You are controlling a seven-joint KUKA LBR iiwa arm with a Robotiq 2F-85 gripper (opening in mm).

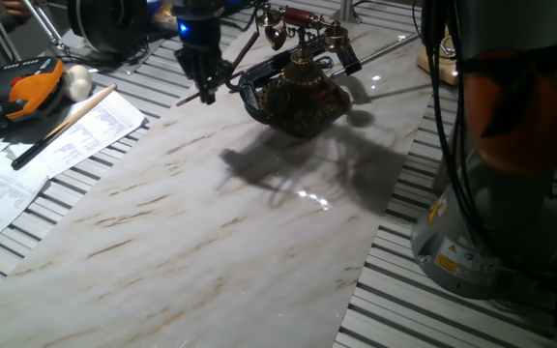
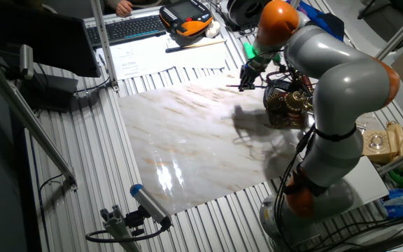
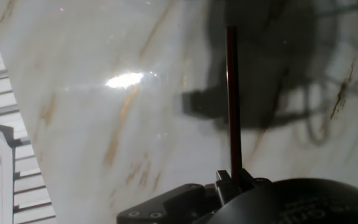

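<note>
A thin dark-red stick juts from my gripper, which is shut on it; the held part is hidden between the fingers. In exterior view 1 the gripper hangs above the far end of the marble-patterned board, left of an ornate antique-style telephone. One end of the stick pokes out to the left there. Exterior view 2 has the gripper over the board too, with the telephone close by and partly behind the arm.
Papers with a pen-like rod lie left of the board, beside an orange-and-black teach pendant. A beige telephone stands behind the arm's base. A camera on a stand is at the front edge. Most of the board is bare.
</note>
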